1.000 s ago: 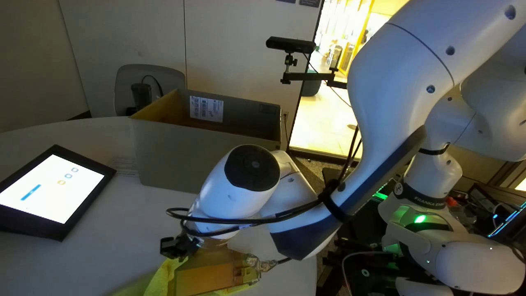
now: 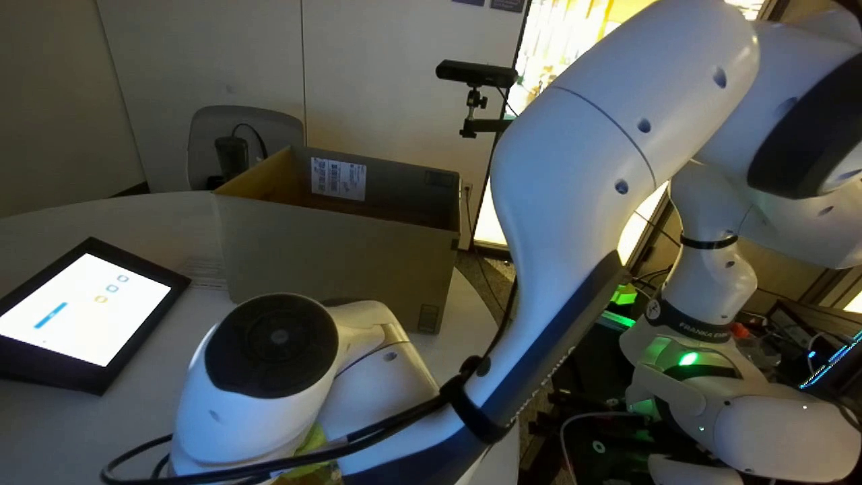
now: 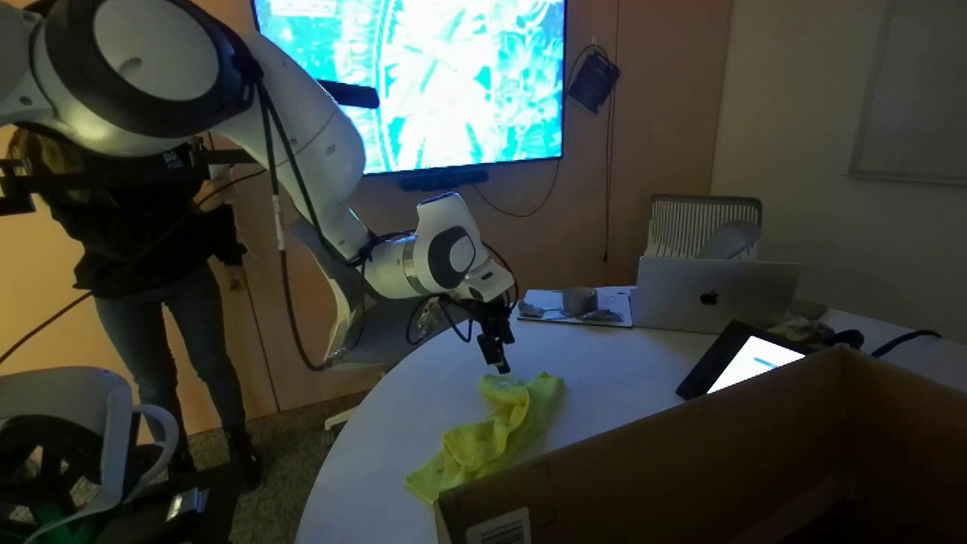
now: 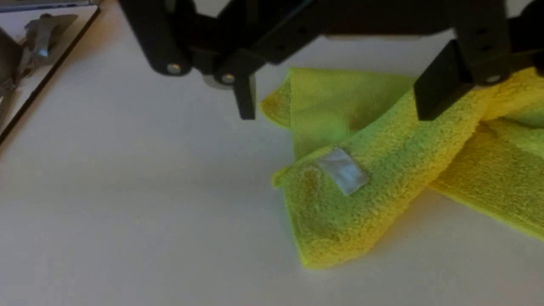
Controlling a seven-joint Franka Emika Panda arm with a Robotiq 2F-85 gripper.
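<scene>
A crumpled yellow cloth [image 3: 501, 431] lies on the white table, its near end by the cardboard box. My gripper [image 3: 498, 363] points down just above and beyond the cloth's far end. In the wrist view my gripper is open, with a wide gap between its dark fingers. The right finger overlaps the cloth in that view, while the left one is over bare table. A folded corner of the yellow cloth [image 4: 326, 219] bears a small white tag [image 4: 342, 171]. The arm hides the gripper and most of the cloth in exterior view 1.
An open, tall-sided cardboard box [image 2: 339, 250] stands on the table. Near it is a tablet with a lit screen [image 2: 85, 307]. A laptop [image 3: 712, 295] and a board holding a roll of tape [image 3: 580, 299] sit towards the far edge. Bare table surrounds the cloth's far end.
In exterior view 1 the arm has swung left and towards the camera. Its gripper, visible earlier over the yellow cloth, is now hidden behind the arm. The box and tablet have stayed put.
</scene>
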